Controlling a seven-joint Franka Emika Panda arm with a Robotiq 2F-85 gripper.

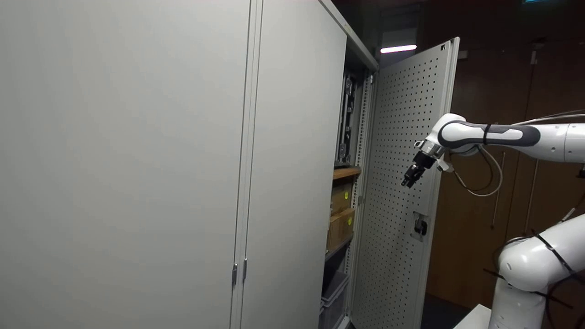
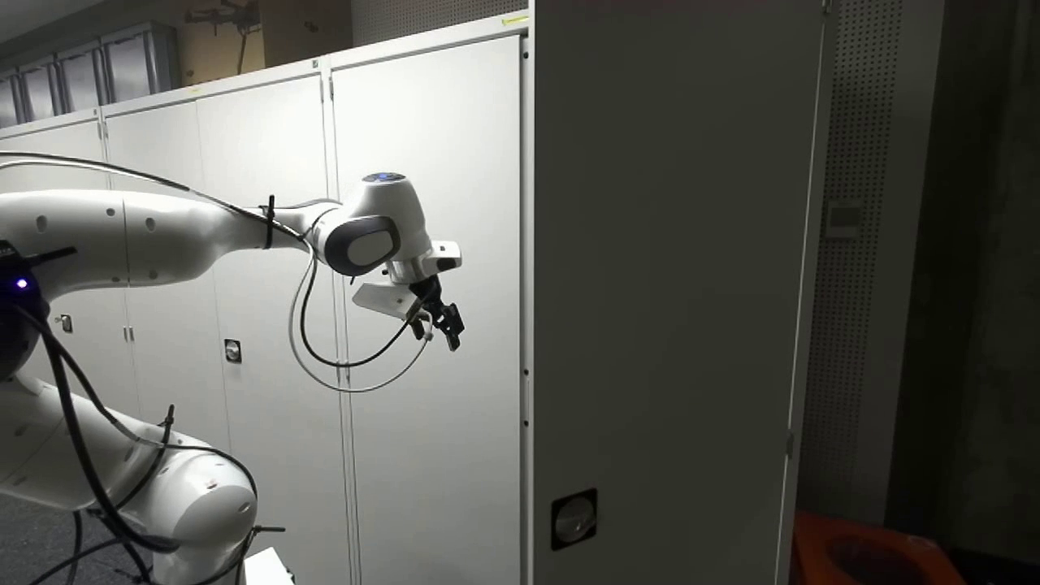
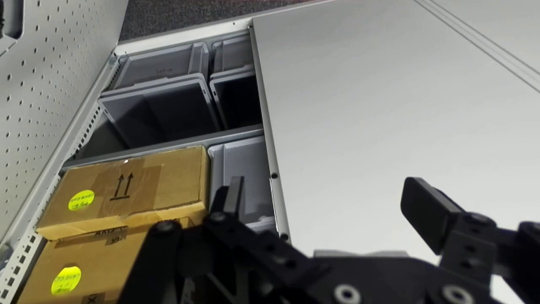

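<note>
My gripper hangs in the air, tilted downward, in front of the cabinet, its fingers apart and empty. In the wrist view its two black fingertips stand wide of each other. A perforated cabinet door is swung outward, with a dark latch on its inner face. Beside it a smooth grey door covers the other half. From exterior view 2 the outer face of the swung door shows, with a round handle low down; my gripper is left of it, not visibly touching anything.
Inside the cabinet sit stacked cardboard boxes with yellow stickers and grey bins. A row of shut white cabinets stands behind the arm. An orange object lies on the right. Free air surrounds my gripper.
</note>
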